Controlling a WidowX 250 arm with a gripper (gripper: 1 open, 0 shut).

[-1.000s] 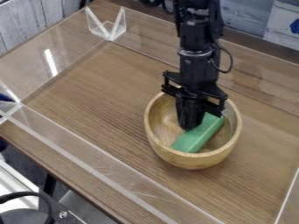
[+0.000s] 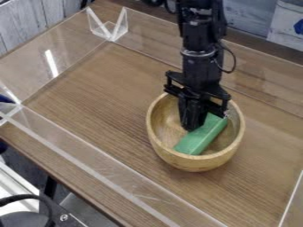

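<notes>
A tan round bowl sits on the wooden table, right of centre in the camera view, with a green rectangular object lying tilted inside it. My black gripper reaches down from the top into the back part of the bowl, at the upper end of the green object. Its fingertips are partly hidden by the dark housing and cables, so I cannot tell whether they touch or hold anything.
The wooden table is clear to the left. A small clear V-shaped piece stands at the back left. A white object is at the top right corner. Dark cables lie at the lower left.
</notes>
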